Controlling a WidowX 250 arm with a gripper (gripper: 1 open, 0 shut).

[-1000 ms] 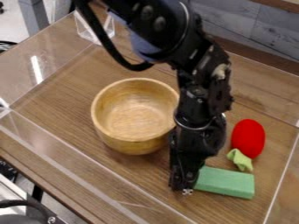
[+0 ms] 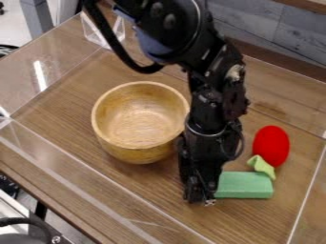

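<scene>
My black gripper (image 2: 204, 187) is low over the table at the centre, just right of a round wooden bowl (image 2: 125, 116), its fingertips at the left end of a green block (image 2: 249, 187). The dark fingers overlap, so I cannot tell how wide they stand or whether anything is between them.
A red oval object (image 2: 272, 143) with a pale green piece (image 2: 261, 165) below it lies right of my arm, behind the block. The wooden table (image 2: 64, 124) is clear at left. A clear plastic object (image 2: 102, 30) stands at the back left edge.
The green block has shifted slightly left and back, along with small movement of my gripper. The arm's upper part has shifted a little.
</scene>
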